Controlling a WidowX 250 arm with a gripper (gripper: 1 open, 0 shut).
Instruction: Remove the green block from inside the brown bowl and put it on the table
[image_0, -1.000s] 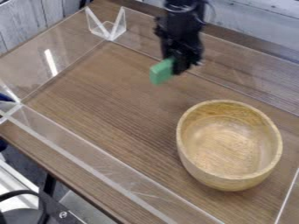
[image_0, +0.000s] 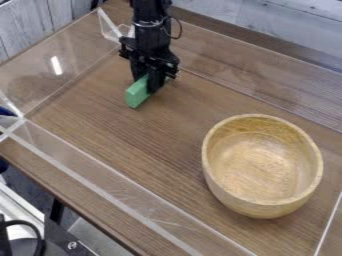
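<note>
The green block (image_0: 138, 92) is at the far left part of the table, its lower end close to or touching the wood. Its upper end sits between the fingertips of my gripper (image_0: 150, 80), which is shut on it. The black arm rises behind toward the top edge of the view. At the right front stands the round brown bowl (image_0: 214, 165), empty, well apart from the block and gripper.
Bare wooden table (image_0: 147, 150) stretches between the block and the bowl. Clear plastic edging runs along the left and front sides of the table. Black cables (image_0: 20, 235) lie beyond the front left edge.
The green block has travelled left in the gripper, away from the bowl's side, and now appears lower, near the tabletop. The bowl has stayed in place.
</note>
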